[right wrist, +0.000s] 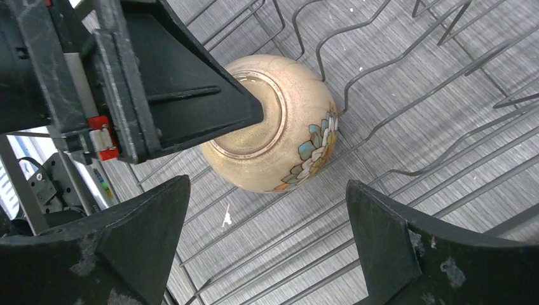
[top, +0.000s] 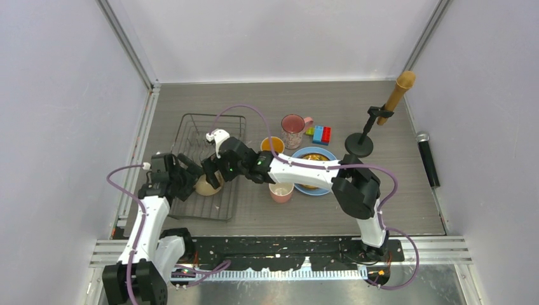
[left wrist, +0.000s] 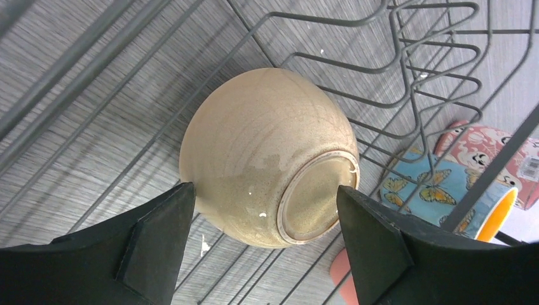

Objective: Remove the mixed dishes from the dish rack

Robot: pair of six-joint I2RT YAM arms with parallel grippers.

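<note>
A cream ceramic bowl [left wrist: 257, 146] with a flower pattern [right wrist: 314, 149] lies on its side, base showing, in the wire dish rack [top: 219, 213]. In the left wrist view my left gripper stands open around the bowl's near part; whether it touches cannot be told. In the top view my right gripper [top: 213, 166] reaches over the bowl from the right. In the right wrist view it is open [right wrist: 267, 194], below the bowl in the picture, and a black part of the left gripper partly hides the bowl.
Right of the rack stand a pink mug [top: 293, 124], a yellow cup [top: 272, 140], a pink cup [top: 280, 194], a blue plate [top: 308, 192], toy bricks [top: 321, 135] and a black stand [top: 359, 145] holding a wooden object. Table space is free at the back.
</note>
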